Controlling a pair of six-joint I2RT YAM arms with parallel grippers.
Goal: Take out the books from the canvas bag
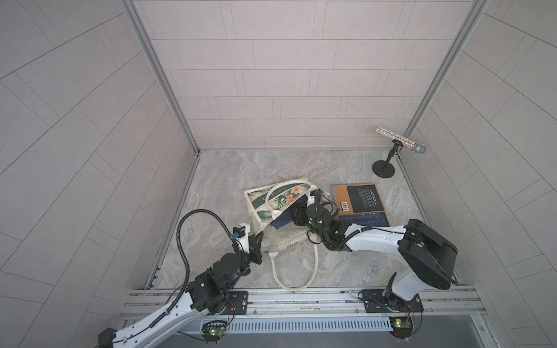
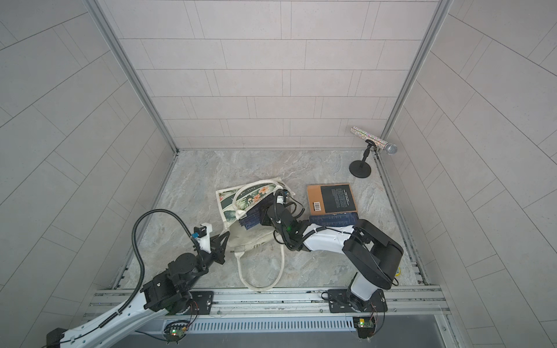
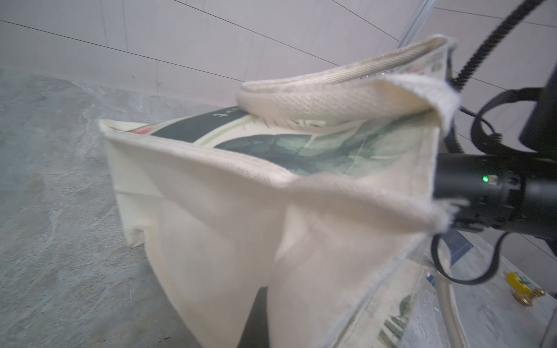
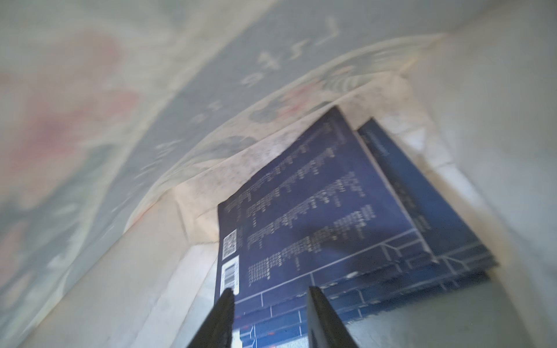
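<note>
The canvas bag (image 1: 276,201), cream with a floral front, lies mid-table, its opening toward the right and front. Dark blue books (image 4: 307,214) rest inside it, one on another; a blue edge shows at the mouth from above. My right gripper reaches into the opening, its fingers apart, with the books' near edge seen ahead of and between them. Whether the fingers touch a book I cannot tell. At the bag's front left corner my left gripper (image 1: 258,247) has its fingers apart; one finger (image 3: 255,322) shows against the canvas, the other is hidden by cloth.
On the right lie an orange-and-black book (image 1: 359,199) and a blue book (image 1: 365,219), partly behind the right arm. A microphone on a stand (image 1: 383,168) is at the back right. One bag handle (image 1: 293,288) loops toward the front. The table's left and back are otherwise bare.
</note>
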